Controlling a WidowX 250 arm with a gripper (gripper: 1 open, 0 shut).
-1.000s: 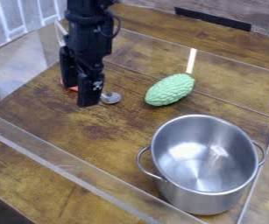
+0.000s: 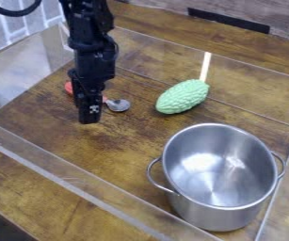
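Observation:
The black gripper (image 2: pixel 88 111) hangs low over the wooden table at the upper left, its fingers pointing down beside a spoon with a red handle and a silver bowl (image 2: pixel 119 104). The spoon is partly hidden behind the gripper. I cannot tell how far apart the fingers are or whether anything is between them. A green textured oval (image 2: pixel 184 96) with a pale handle-like stick behind it lies to the right. A large steel pot (image 2: pixel 217 165) stands at the lower right.
Clear plastic walls or panels (image 2: pixel 72 177) border the work area. The middle and lower left of the wooden table (image 2: pixel 109 151) are clear.
The gripper has shifted slightly and turned, its fingers now appearing narrower and a little lower. The pot, green oval and spoon have not visibly moved.

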